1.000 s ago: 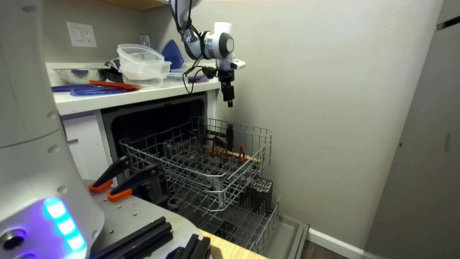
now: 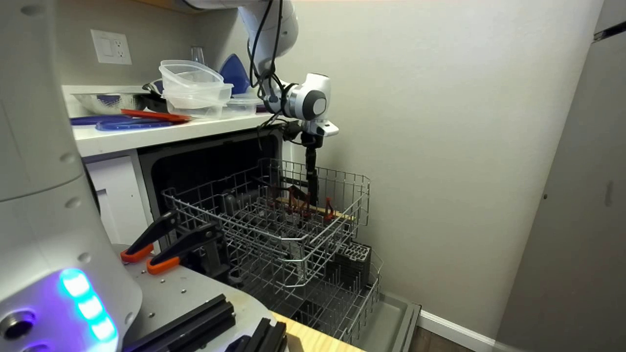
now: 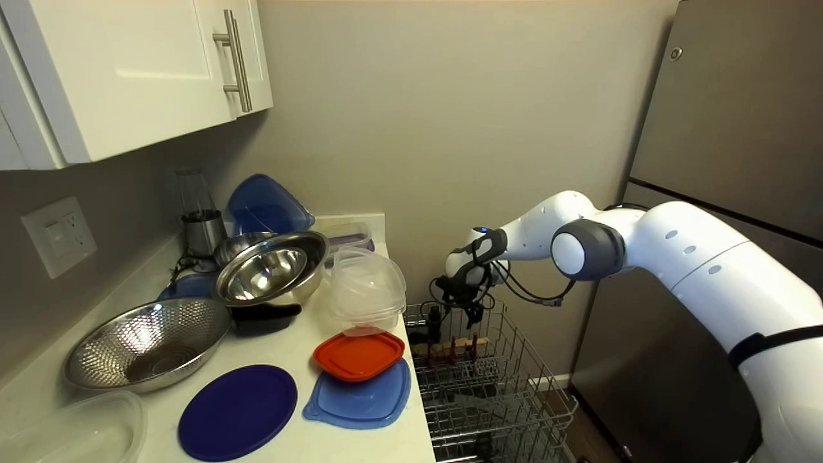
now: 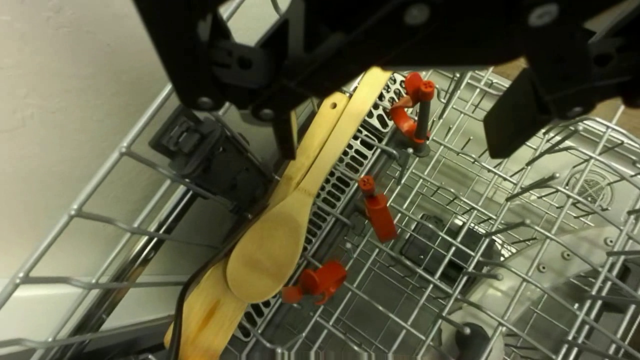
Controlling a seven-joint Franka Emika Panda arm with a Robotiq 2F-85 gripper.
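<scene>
My gripper is open in the wrist view, its two black fingers wide apart with nothing held between them. Below it, a wooden spoon [image 4: 267, 252] lies along a slotted grey shelf in the upper dishwasher rack [image 2: 281, 237]. Beside and partly under the spoon are another wooden utensil [image 4: 324, 129] with a hole in its handle and a wide wooden blade [image 4: 207, 318]. One finger is over the holed handle's side; whether it touches cannot be seen. In exterior view 1 the gripper points down inside the rack's far right part.
Red clips [image 4: 379, 210] stand along the shelf's edge. A black rack bracket [image 4: 204, 156] and the wall are close on the other side. On the counter [image 3: 324, 432] are plastic containers [image 2: 193, 88], steel bowls [image 3: 266, 270] and lids. The rack's near middle looks mostly empty.
The arm has come down from above the counter's height, and the gripper now reaches into the upper rack. The rack and the counter's objects look unmoved.
</scene>
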